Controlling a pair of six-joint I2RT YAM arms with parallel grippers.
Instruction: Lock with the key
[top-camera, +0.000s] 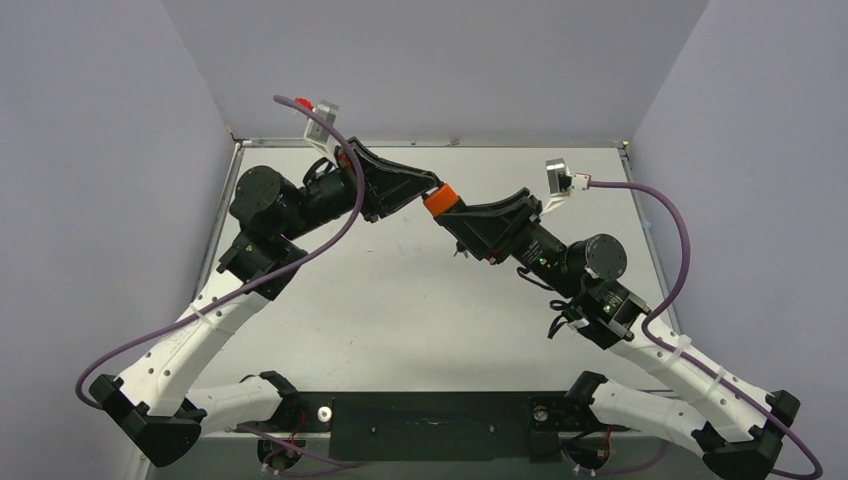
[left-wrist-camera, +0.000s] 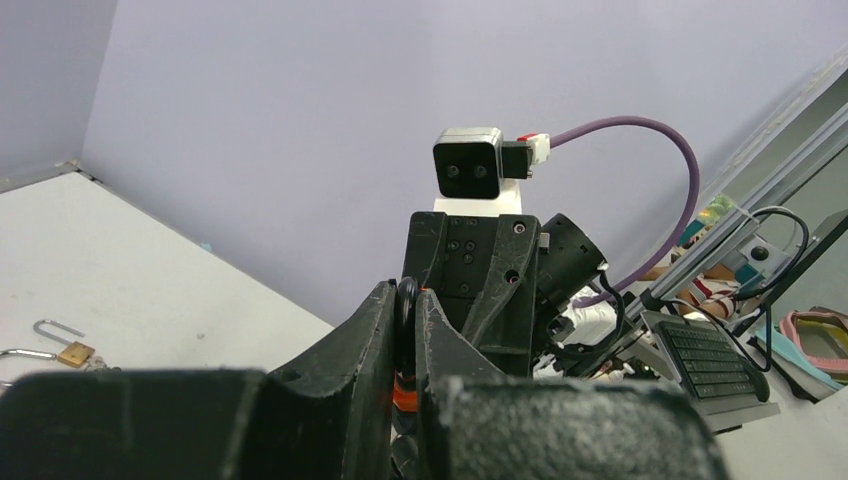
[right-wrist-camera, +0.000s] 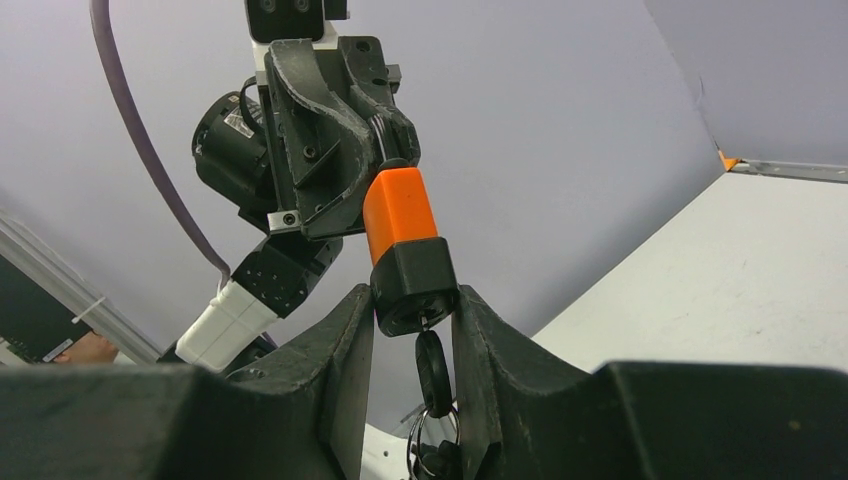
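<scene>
A padlock with an orange and black body (top-camera: 441, 199) is up in the air between my two grippers. Its dark shackle (left-wrist-camera: 407, 325) runs between the fingertips of my left gripper (top-camera: 432, 183), which is shut on it. From the other side comes my right gripper (top-camera: 450, 218), shut on the black base of the padlock, with the black head of a key (right-wrist-camera: 433, 373) hanging free below. Only a sliver of metal blade shows between that head and the underside of the black base (right-wrist-camera: 412, 282); how deep it sits is hidden. A key ring (right-wrist-camera: 418, 440) with dark items hangs below the head.
In the left wrist view a small brass padlock (left-wrist-camera: 75, 353) with a silver shackle appears over the white table (left-wrist-camera: 140, 260). Wide bare table (top-camera: 380, 320) lies around and below the arms. Grey walls (top-camera: 440, 60) stand at the back and sides.
</scene>
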